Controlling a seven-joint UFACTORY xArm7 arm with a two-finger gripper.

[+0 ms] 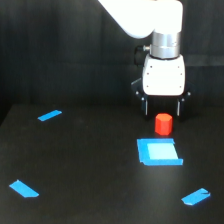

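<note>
A small red block (pixel 163 124) stands on the dark table, just behind a pale square with a blue border (pixel 146 153). My gripper (pixel 162 107) points downward at it from above. Its dark fingers are spread apart, one to the left and one to the right of the block's line, with a gap showing between them. The fingertips appear near the height of the block's top. Whether they reach down beside it or stop short cannot be told from this single view.
Strips of blue tape lie flat on the table at the back left (pixel 50 115), front left (pixel 24 189) and front right (pixel 196 197). The table's left and middle are otherwise clear. A dark curtain (pixel 60 55) hangs behind.
</note>
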